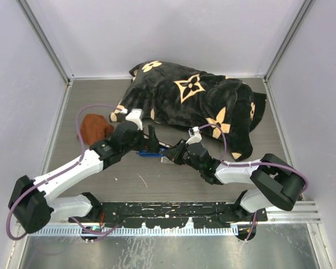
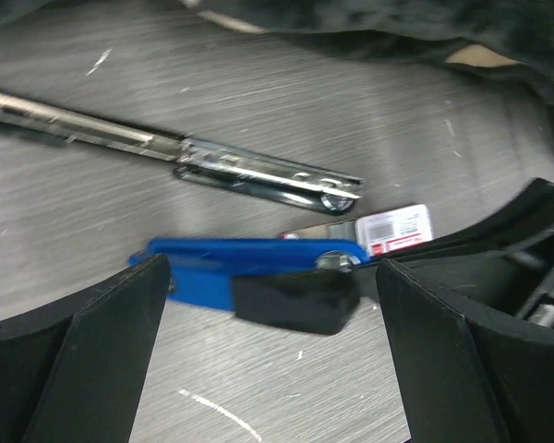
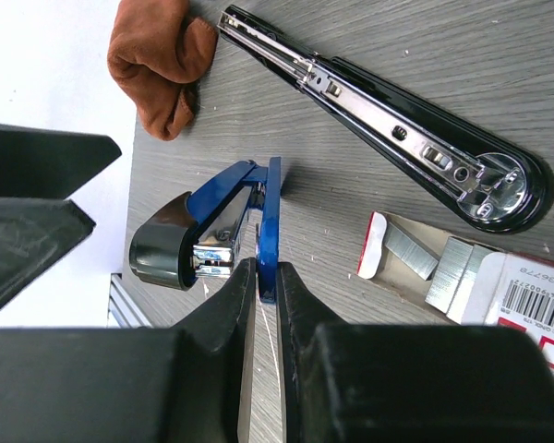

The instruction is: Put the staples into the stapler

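Observation:
In the right wrist view a long black stapler (image 3: 392, 125) lies on the table, its metal rail exposed. My right gripper is shut on the edge of a blue tool (image 3: 270, 221) with a black end, holding it in front of the stapler. Open and empty, my left gripper (image 1: 150, 143) is over the same area; in the left wrist view the blue tool (image 2: 268, 254) appears between its spread fingers, and I cannot tell whether they touch it. An open box (image 3: 545, 305) shows silvery staple strips (image 3: 451, 272) inside.
A brown cloth (image 1: 95, 129) sits at the left of the table. Behind the stapler a dark patterned blanket (image 1: 185, 98) covers much of the back. The front table surface (image 1: 123, 182) is mostly clear.

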